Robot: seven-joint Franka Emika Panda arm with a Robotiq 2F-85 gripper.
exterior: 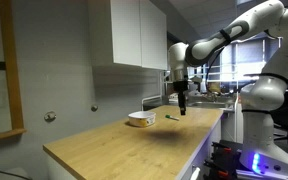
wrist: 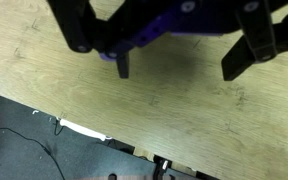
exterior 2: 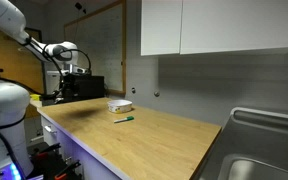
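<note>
My gripper stands open over the wooden counter, its two dark fingers [wrist: 236,62] wide apart with only bare wood showing between them. In exterior view 1 the gripper [exterior: 182,104] hangs in the air above the counter's right part. A white container [exterior 2: 119,105] sits on the counter toward the wall; its contents are too small to make out. Near it lies a slim green object [exterior 2: 123,120], apart from the gripper. Neither the container nor the green object shows in the wrist view.
The long wooden counter [exterior: 109,148] is mostly clear. White cabinets [exterior 2: 224,28] hang above it, and a metal sink [exterior 2: 254,145] lies beyond one end. Along the counter's edge in the wrist view is a white strip [wrist: 84,130], with a dark cable [wrist: 46,150] below.
</note>
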